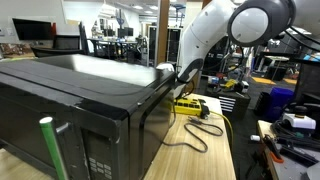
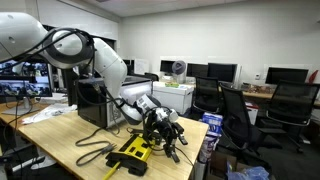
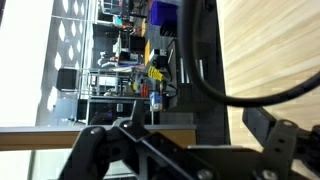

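Note:
In exterior view 2 my gripper (image 2: 181, 146) hangs over the right part of the wooden table, its dark fingers spread apart with nothing visible between them. A yellow and black device (image 2: 130, 155) lies on the table just left of it; the same yellow device (image 1: 190, 106) shows beyond the black box in exterior view 1. That large black box, like a microwave (image 1: 95, 105), fills the left of this view. Dark gripper parts (image 3: 150, 155) line the bottom of the wrist view, and a black cable loops across in front of the camera.
A black cable (image 1: 190, 140) snakes over the table beside the box. A green post (image 1: 53, 148) stands close to the camera. Office chairs (image 2: 240, 122) stand past the table's right edge. Bare wood (image 2: 60, 132) shows at the table's left.

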